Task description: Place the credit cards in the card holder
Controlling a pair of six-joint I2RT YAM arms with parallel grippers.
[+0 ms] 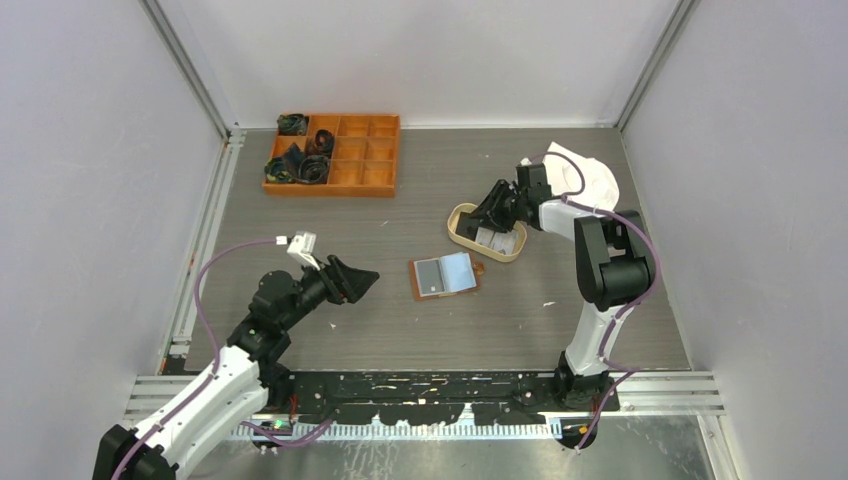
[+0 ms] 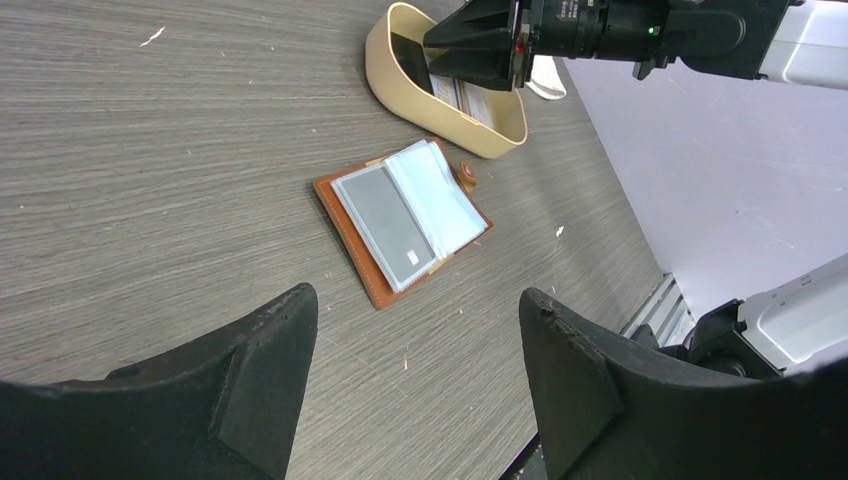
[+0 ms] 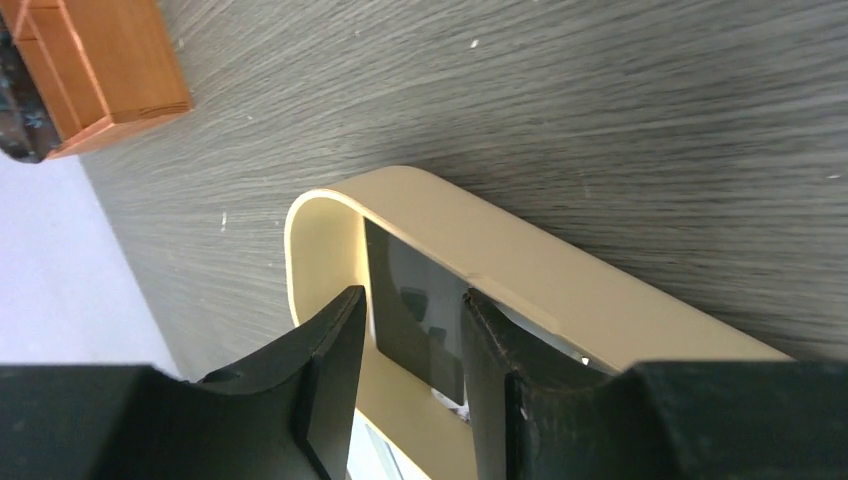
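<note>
A beige oval tray (image 1: 515, 250) holds a dark card (image 3: 410, 290) and lighter cards. My right gripper is down in it, fingertips at the dark card; whether it grips that card is unclear. The brown card holder (image 1: 420, 293) lies open left of and below the tray, showing a grey panel and pale blue sleeves (image 2: 430, 205). My left gripper hangs open and empty at the lower left of the top view, pointing toward the holder.
An orange compartment box (image 1: 365, 180) with dark items stands at the back left. A white cloth (image 1: 595, 185) lies behind the right arm. The table (image 1: 370, 330) around the holder is mostly clear.
</note>
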